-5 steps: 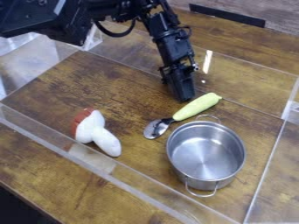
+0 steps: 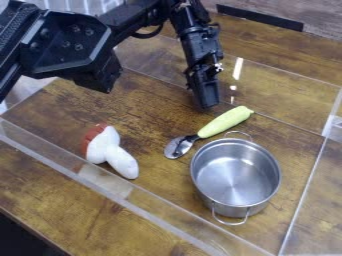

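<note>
My black gripper [image 2: 203, 96] points down over the wooden surface, just above and behind a spoon with a pale yellow handle [image 2: 225, 123]. It looks shut, with nothing visible between its fingers. The spoon's steel bowl [image 2: 179, 147] points toward the lower left. A steel pot [image 2: 235, 178] with wire handles stands at the lower right, next to the spoon. A white object with a red part [image 2: 110, 152] lies at the lower left.
The wooden surface [image 2: 67, 210] has clear plastic edging around the work area. The middle left and the back right are clear. My arm fills the upper left.
My gripper has shifted slightly up and to the left, and more of the arm now shows at the upper left. The objects have not moved.
</note>
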